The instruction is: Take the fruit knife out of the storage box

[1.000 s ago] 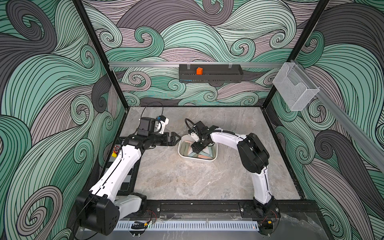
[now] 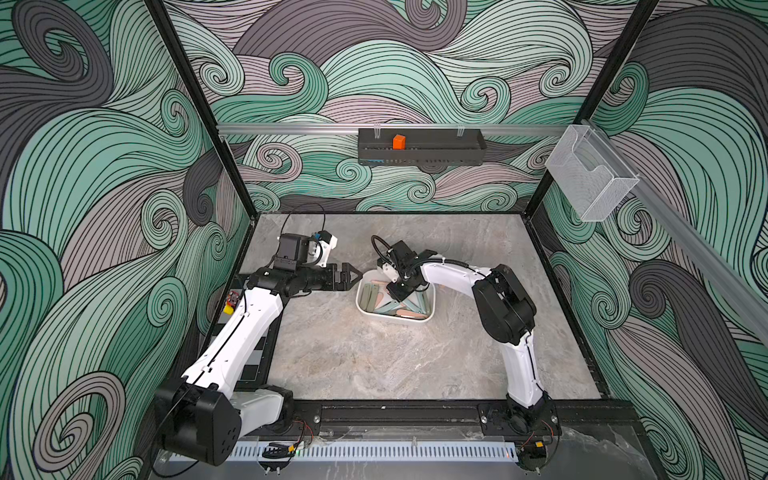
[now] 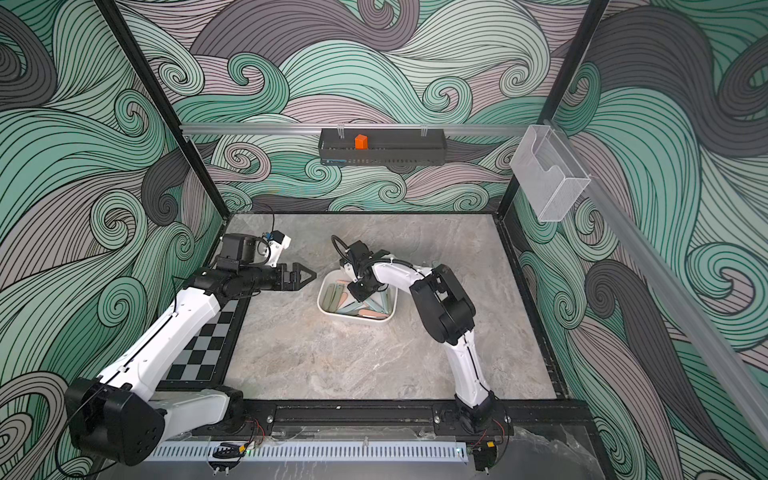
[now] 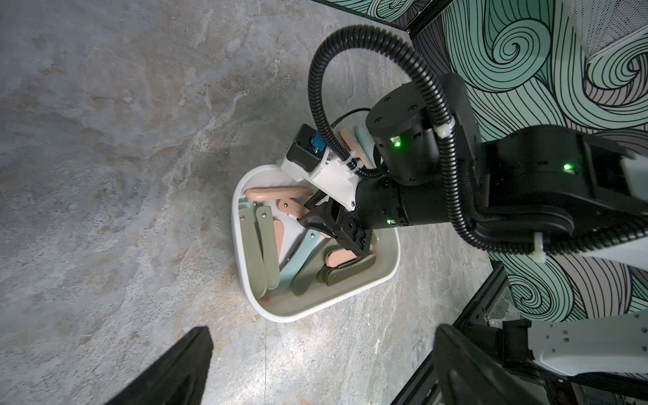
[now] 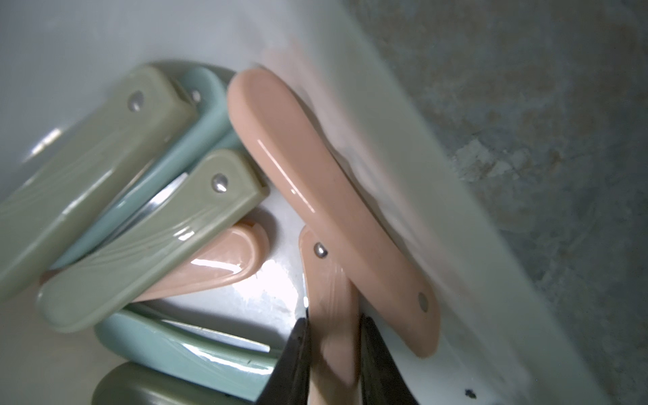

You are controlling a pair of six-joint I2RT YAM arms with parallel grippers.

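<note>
The white storage box [image 4: 237,260] holds several folded fruit knives in green, blue and pink. My right gripper points down into it. Its two fingers stand close along both sides of a pink knife [image 5: 330,287] on the box floor; whether they press on it cannot be told. A second pink knife [image 5: 330,209] lies along the box wall and overlaps that knife's riveted end. To the left of the box, my left gripper [image 2: 357,277] hangs open and empty, its blurred fingers [image 4: 177,368] wide apart in the left wrist view.
Outside the box, a pink knife [image 4: 355,146] and a blue knife [image 4: 365,143] lie on the table, partly hidden by the right arm. A green knife [image 5: 155,239] and a blue knife [image 5: 195,354] lie near the right fingers. The front of the table is bare.
My right gripper has shifted slightly down and toward the back inside the box. The left arm has barely moved, and the box stands in the same place.
</note>
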